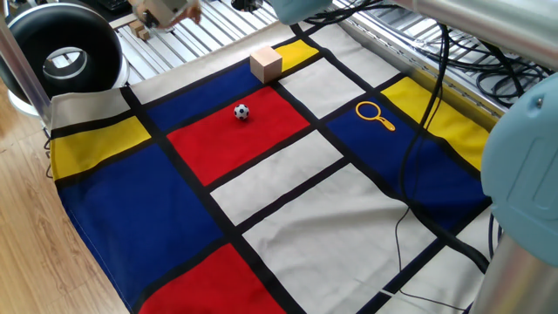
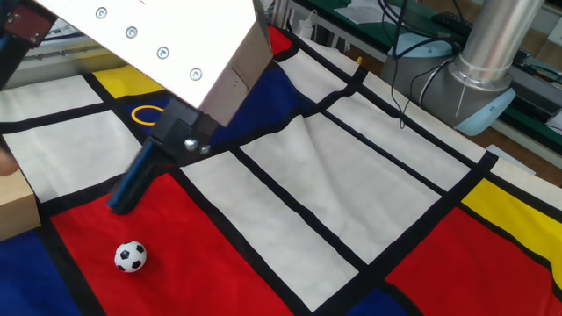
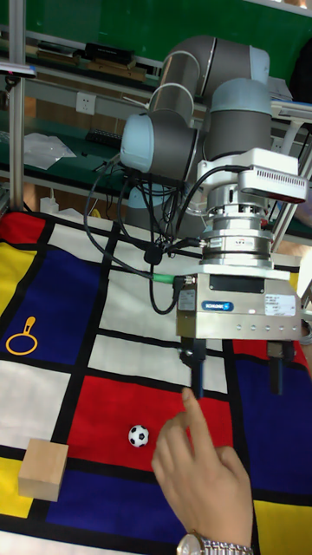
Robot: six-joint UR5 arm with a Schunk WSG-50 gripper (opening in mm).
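A small black-and-white soccer ball (image 1: 241, 112) rests on a red panel of the patterned cloth. Beyond it, a wooden cube (image 1: 266, 64) sits where blue, yellow and white panels meet. The yellow magnifier-shaped ring with a handle (image 1: 375, 115) lies on a blue panel. My gripper (image 3: 238, 395) hangs above the cloth, its two dark fingers (image 3: 277, 370) wide apart with nothing seen between them. In exterior view 2, one finger (image 2: 140, 175) shows above the red panel, up from the ball (image 2: 131, 256). Only part of the gripper shows at exterior view 1's top edge.
A person's hand (image 3: 198, 472) reaches in before one gripper finger; whether they touch, I cannot tell. Black cables (image 1: 436, 105) hang over the cloth's side. A dark round ring-shaped object (image 1: 61, 52) stands beyond the cloth corner. Much of the cloth is clear.
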